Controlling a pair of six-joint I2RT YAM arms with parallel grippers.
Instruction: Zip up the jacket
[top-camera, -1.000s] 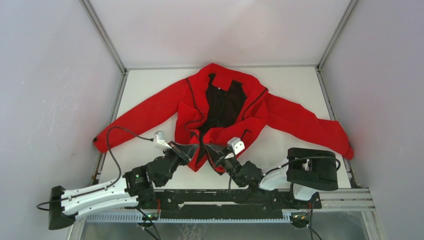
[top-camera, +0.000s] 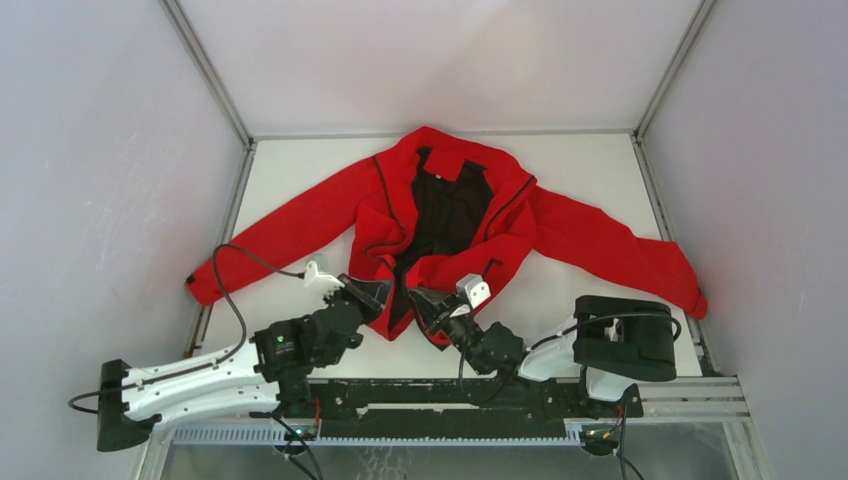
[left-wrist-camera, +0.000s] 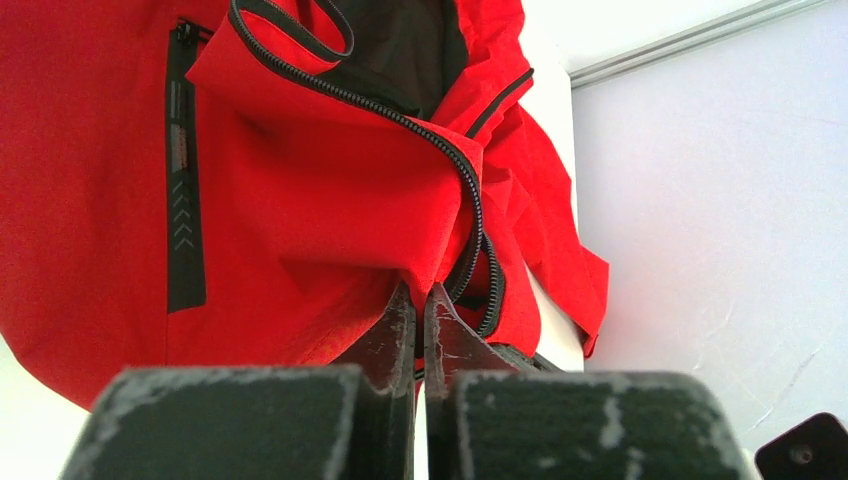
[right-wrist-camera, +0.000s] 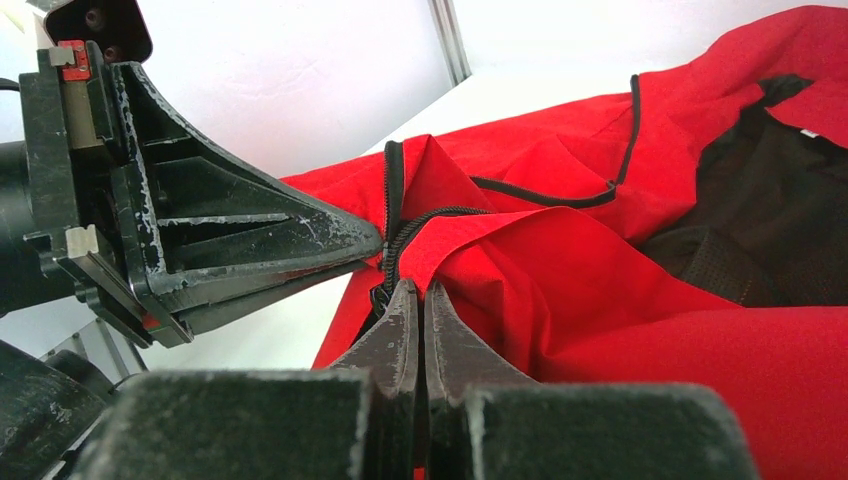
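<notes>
The red jacket (top-camera: 330, 215) lies spread front up, open down its middle, with black lining (top-camera: 447, 215) showing between the panels. At its lower hem my left gripper is shut on the left panel, whose red cloth creases into the fingertips. A black toothed zipper (left-wrist-camera: 470, 190) curves along that panel's edge, close beside the fingers. My right gripper, a short way to the right, is shut on a thin red fold of the right panel. Between the two grippers the zipper's lower ends bunch together; I cannot make out the slider.
Both sleeves, left (top-camera: 265, 250) and right (top-camera: 625, 255), stretch out to the sides over the white table (top-camera: 295, 160). Pale walls (top-camera: 90, 170) enclose it. The two grippers stand very close together, leaving little room between them.
My left arm and its cable have shifted slightly, the gripper tilting a little at the hem. The right arm and most of the jacket look unmoved.
</notes>
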